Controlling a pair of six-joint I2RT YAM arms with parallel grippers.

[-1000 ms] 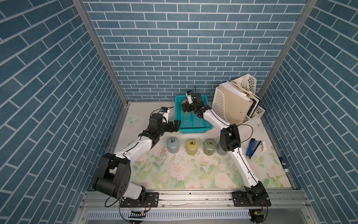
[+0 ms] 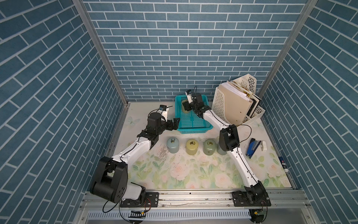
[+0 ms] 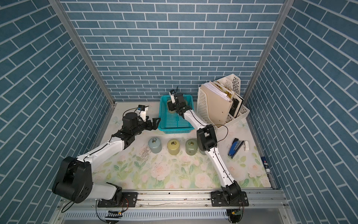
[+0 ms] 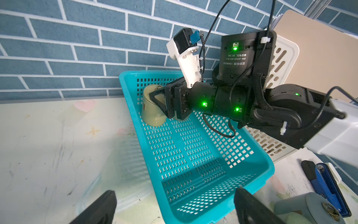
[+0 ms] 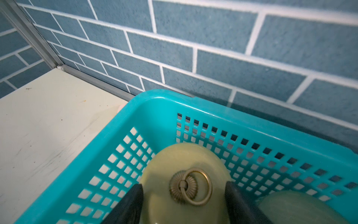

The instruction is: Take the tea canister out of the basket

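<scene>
In the back left corner of the turquoise basket (image 4: 138,123) stands a pale olive canister (image 5: 182,160) with a brass ring on its lid. My right gripper is open around it, one finger (image 5: 130,205) on each side of the canister, close to its walls; whether both touch cannot be told. The left wrist view shows the same canister (image 4: 152,113) upright, partly covered by my right gripper's fingers. To the left of the basket, over the table, my left gripper (image 2: 176,123) stands open and empty.
A second greenish canister (image 5: 302,209) sits in the basket, to the right. Several lidded canisters stand in front of the basket, among them a blue-grey one (image 2: 173,145) and a yellow one (image 2: 192,147). White file holders (image 2: 219,100) border the basket's right. The left table area is clear.
My left arm has drifted slightly left and back from the basket. The right gripper has shifted very little and stays at the olive canister inside the basket.
</scene>
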